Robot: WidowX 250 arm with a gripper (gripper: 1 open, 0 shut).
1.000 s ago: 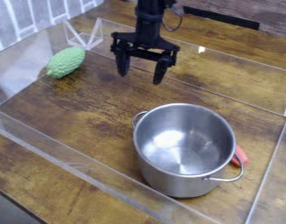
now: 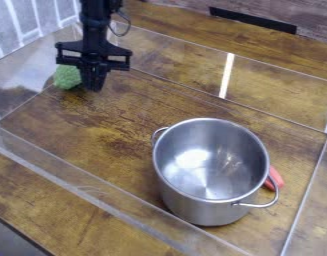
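The black gripper (image 2: 94, 66) is at the upper left, low over the green bumpy vegetable-like object (image 2: 67, 77), which it partly hides. Whether its fingers hold anything, or how they stand, is hard to make out at this size. A large steel pot (image 2: 210, 170) stands at the lower right on the wooden surface.
A red object (image 2: 273, 179) lies behind the pot's right side, mostly hidden. Clear plastic walls border the wooden area (image 2: 126, 120). The middle and upper right of the surface are clear.
The gripper has moved left from the upper middle to in front of the green object, which it now partly covers. The pot has not moved.
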